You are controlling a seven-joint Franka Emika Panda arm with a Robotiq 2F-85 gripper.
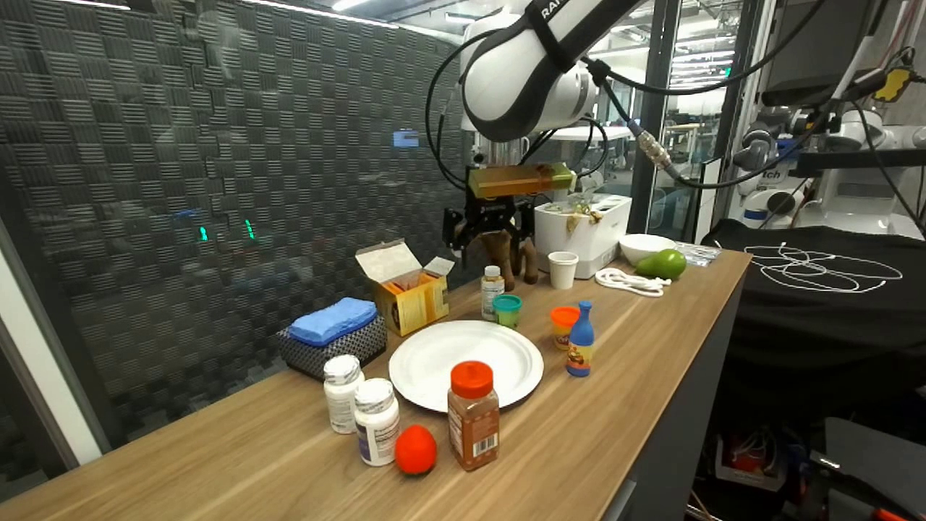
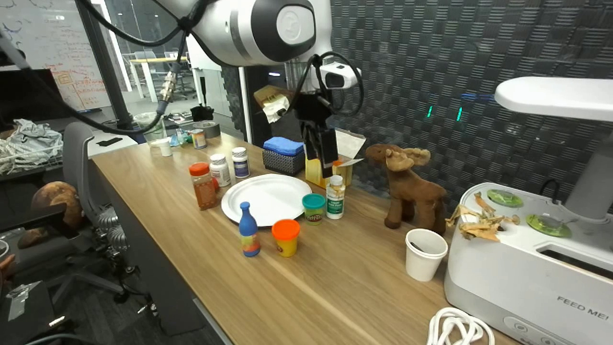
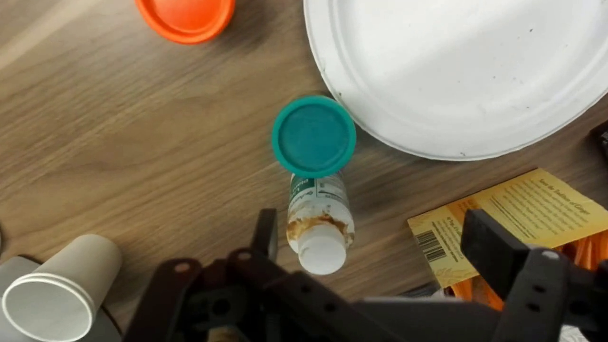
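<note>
My gripper (image 1: 488,236) stands open above the back of the table, clear of everything below. In the wrist view its fingers (image 3: 265,234) are wide apart, with table, bottle, box and a white paper cup showing lower down between and beside them. Beneath it stands a small white-capped bottle (image 3: 322,248), upright in the exterior views. A teal-lidded tub (image 3: 314,137) is close beside that bottle, near the rim of the white plate (image 2: 230,210). The orange-lidded tub (image 2: 285,236) and a blue bottle (image 2: 248,230) stand in front of the plate.
An open yellow box (image 1: 417,304) and a brown toy moose (image 2: 422,195) flank the gripper's area. A paper cup (image 2: 425,253) stands by the white planter (image 2: 505,270). Several jars, including a red-capped one (image 1: 474,417), crowd the plate's far end. The table's front holds two white bottles, a red-capped jar and an orange-red ball.
</note>
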